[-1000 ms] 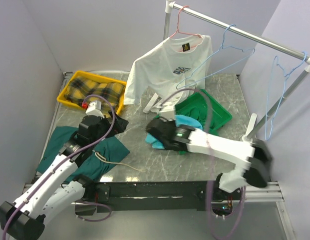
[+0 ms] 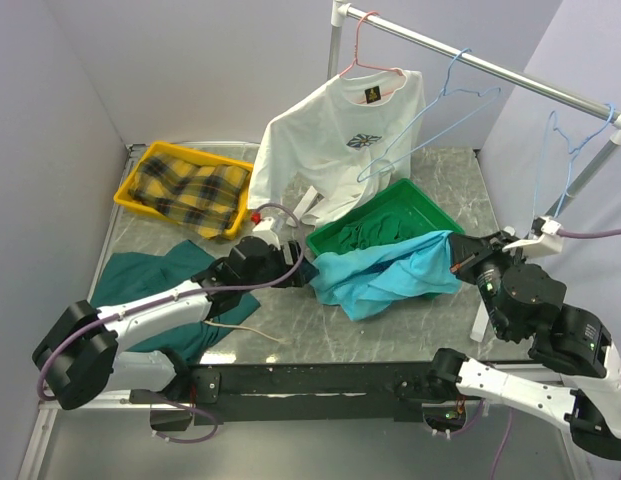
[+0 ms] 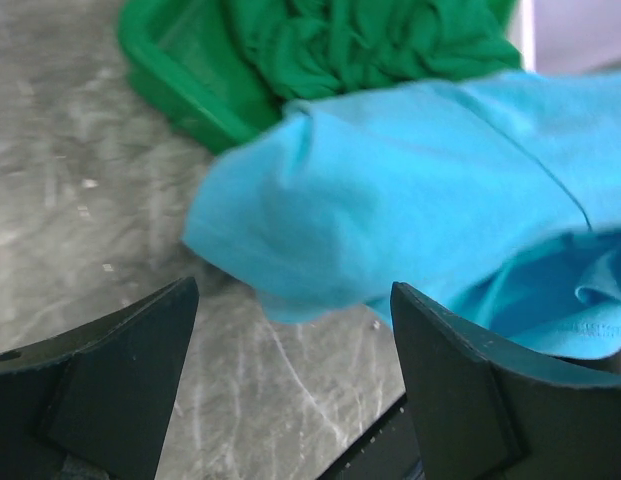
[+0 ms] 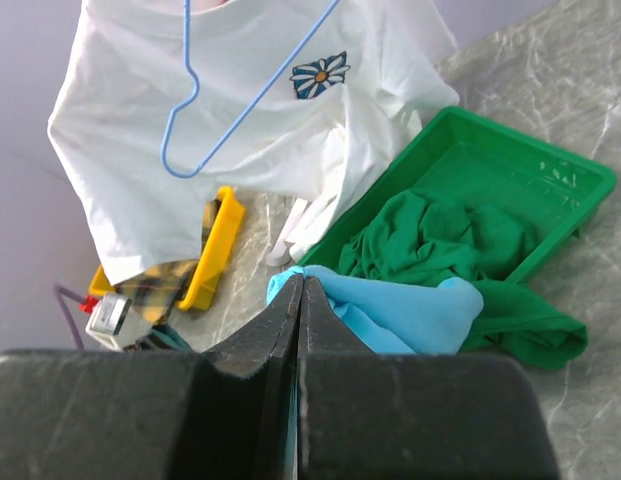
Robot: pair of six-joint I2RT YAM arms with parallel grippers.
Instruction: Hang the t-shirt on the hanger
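A light-blue cloth, the t-shirt by its look (image 2: 385, 275), hangs stretched in front of the green bin. Its right end is held by my right gripper (image 2: 456, 262), whose fingertips (image 4: 308, 292) are pressed together with blue fabric bunched at them. Near the cloth's left end is my left gripper (image 2: 306, 268); in the left wrist view its fingers (image 3: 150, 345) stand wide apart, the cloth (image 3: 320, 210) lying ahead of them and not gripped. On the rail, a blue hanger (image 2: 437, 120) hangs empty, and another blue hanger (image 2: 568, 155) is empty farther right.
A white t-shirt (image 2: 340, 130) hangs on a pink hanger (image 2: 356, 45). Green cloth lies in the green bin (image 2: 440, 222). The yellow bin (image 2: 130, 190) holds plaid cloth, and dark green cloth (image 2: 120, 290) covers the table's left. Bare table shows at front centre.
My right gripper has lifted the blue cloth and drawn it out to the right. My left gripper has come rightward from the dark green cloth to the blue cloth's left end.
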